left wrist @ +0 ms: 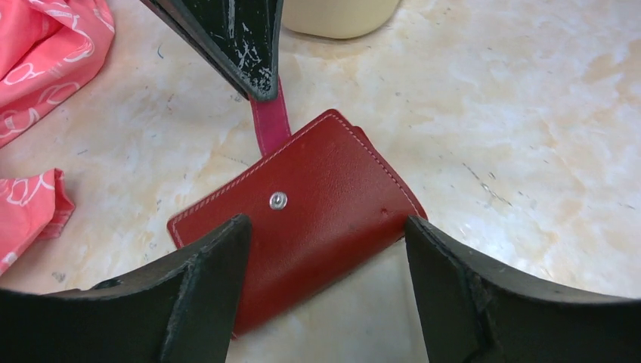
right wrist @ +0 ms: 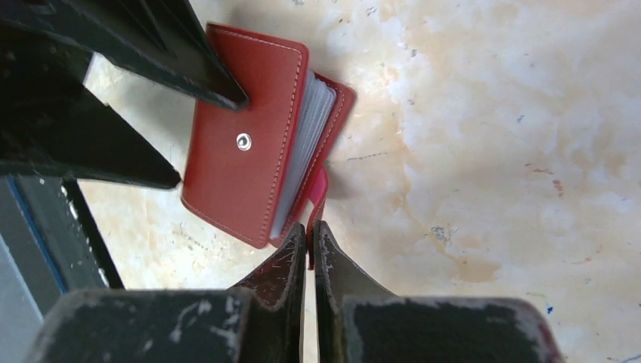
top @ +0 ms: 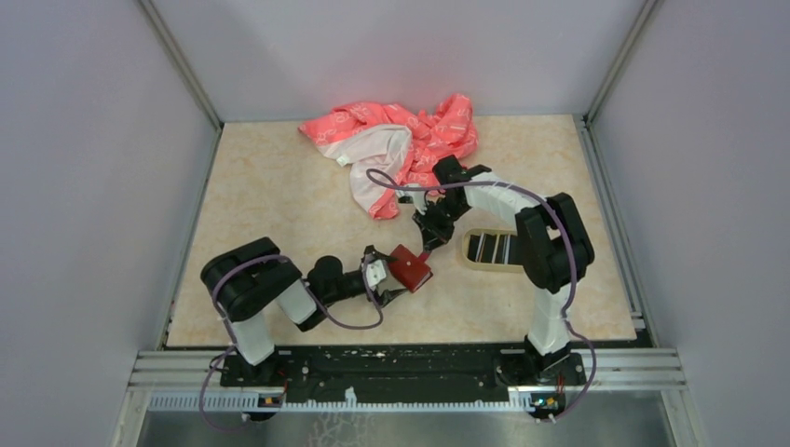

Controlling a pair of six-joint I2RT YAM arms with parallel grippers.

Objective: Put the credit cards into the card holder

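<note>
The dark red card holder [top: 410,270] lies on the table between the arms, its flap with the metal snap [left wrist: 278,200] facing up. In the right wrist view, grey-clear leaves [right wrist: 306,140] show along its open edge; whether any card sits among them I cannot tell. My left gripper stands open over the holder, fingers apart, gripping nothing. From the holder's edge runs a pink-red strap [right wrist: 320,193], and my right gripper is shut on it, the thin strap showing between its fingertips.
A beige tray [top: 494,269] with dark and pale striped contents sits to the right, partly under the right arm. Crumpled pink cloth [top: 438,130] lies at the back. The table's left side and front middle are free.
</note>
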